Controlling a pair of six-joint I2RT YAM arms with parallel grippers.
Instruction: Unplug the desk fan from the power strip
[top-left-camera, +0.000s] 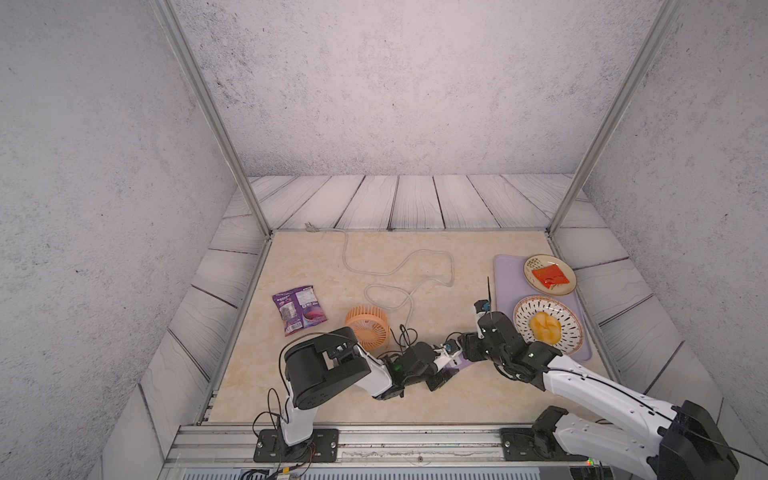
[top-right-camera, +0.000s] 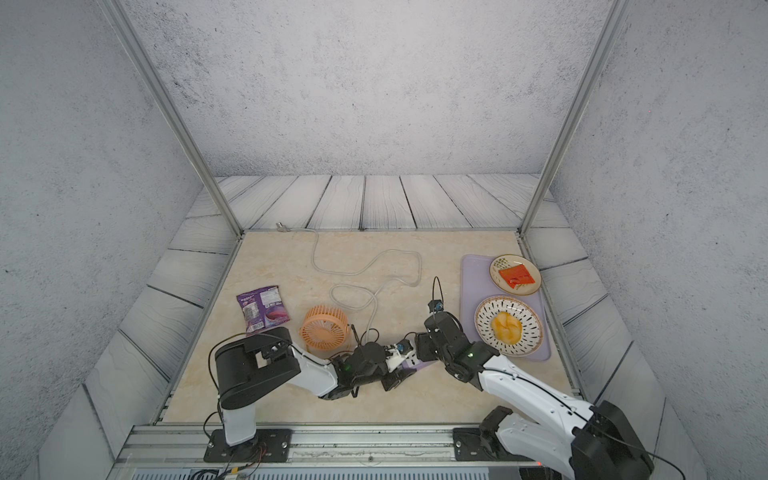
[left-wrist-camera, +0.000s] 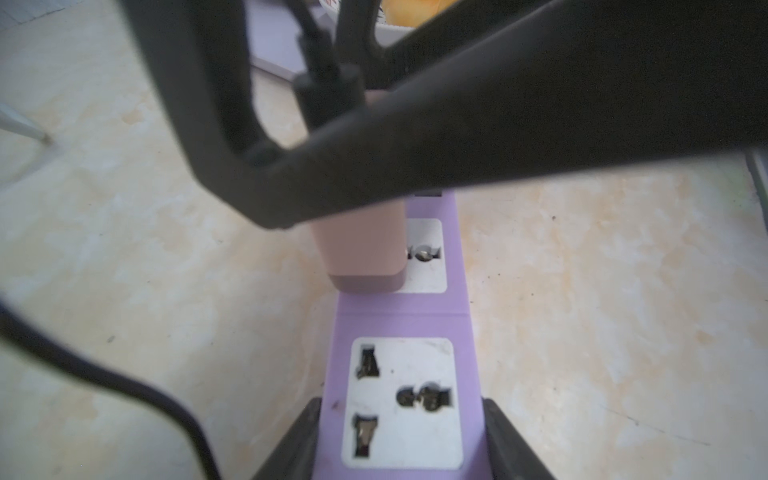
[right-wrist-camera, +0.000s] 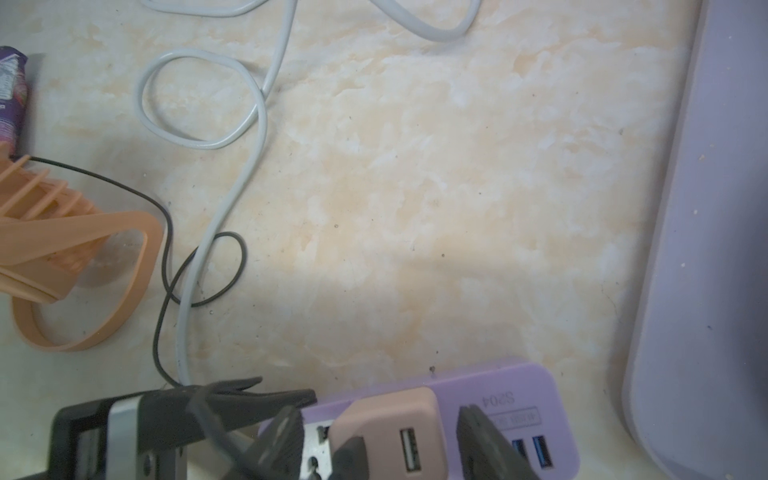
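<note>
The purple power strip (left-wrist-camera: 400, 324) has white socket faces. My left gripper is shut across its near end, a finger on each long side. Farther along the strip stands a pink plug adapter (right-wrist-camera: 392, 420), with a black connector (left-wrist-camera: 328, 92) and cord at its top; whether its prongs are fully seated is hidden. My right gripper is open around the adapter, with a visible gap to the finger on the right side in the right wrist view. The orange desk fan (top-left-camera: 368, 328) rests left of the strip, its thin black cord (right-wrist-camera: 164, 240) trailing beside it.
A white cable (right-wrist-camera: 260, 120) loops across the middle of the table. To the right, a lilac tray (top-left-camera: 512, 280) carries two plates with food. A purple snack bag (top-left-camera: 299, 309) lies left of the fan.
</note>
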